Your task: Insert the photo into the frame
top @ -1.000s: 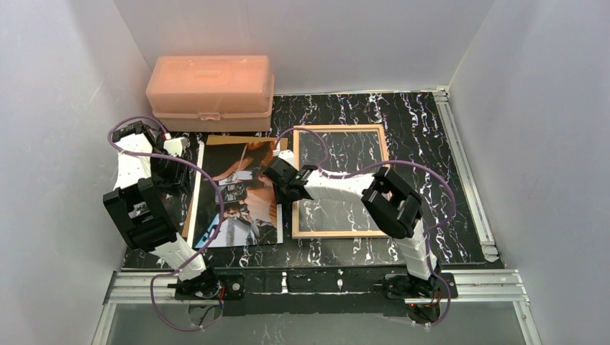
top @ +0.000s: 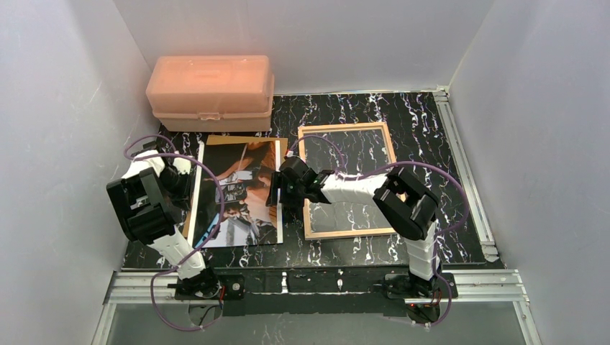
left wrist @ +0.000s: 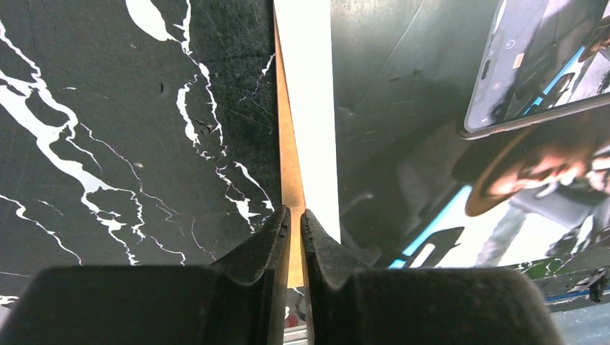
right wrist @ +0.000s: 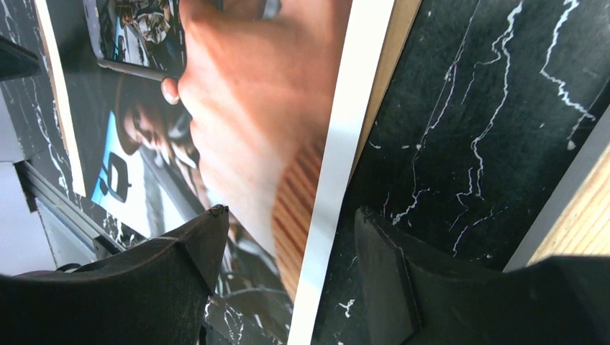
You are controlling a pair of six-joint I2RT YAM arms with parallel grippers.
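Observation:
The photo (top: 248, 224), with white strips down both sides, lies flat at left of centre on a brown backing board (top: 237, 139) that peeks out around it. My left gripper is at the photo's left edge; its fingers are only slightly apart, and the board and table show through the gap. Spread wide, my right gripper has its fingers on either side of the photo's right white strip (right wrist: 345, 118), with no grip on it. The light wooden frame (top: 352, 233) lies right of the photo, partly covered by the right arm.
A closed orange toolbox (top: 211, 75) stands behind the photo, against the back wall. Bare marbled table (top: 421, 136) shows right of the frame. A narrow dark strip of table separates photo and frame. Purple cables loop above both arms.
The wooden frame has shifted a little to the right and turned slightly. My right gripper is a bit lower in the top view. The left gripper has moved towards the photo's left edge.

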